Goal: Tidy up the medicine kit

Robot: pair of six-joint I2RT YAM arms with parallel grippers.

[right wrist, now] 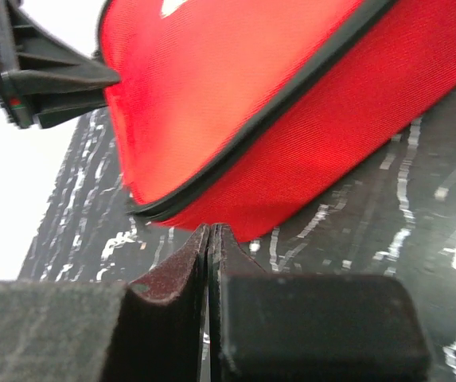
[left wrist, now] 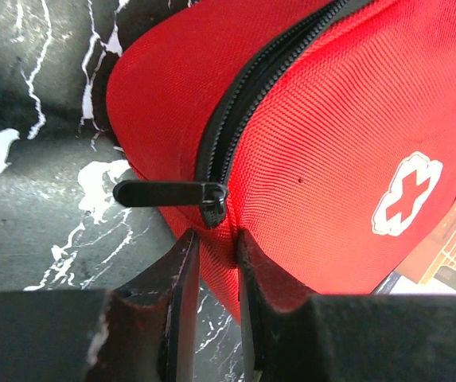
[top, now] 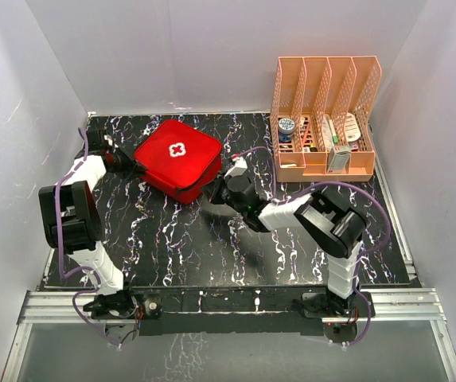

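The red medicine kit (top: pixel 192 156) with a white cross lies at the back left of the table. My left gripper is shut on the fabric of its left corner. Just above those fingers, a black zipper pull (left wrist: pixel 164 193) sticks out sideways at an end of the zipper. My right gripper is shut with nothing between its fingers, off the kit's front corner. In the right wrist view the black zipper (right wrist: pixel 235 143) runs to that corner; blur keeps its pull from showing clearly, and it is not between the fingers.
An orange compartment box (top: pixel 335 177) holding several medicine items stands at the back right. Bare marble tabletop (top: pixel 172 255) spreads in front of the kit. Walls close in at the back and both sides.
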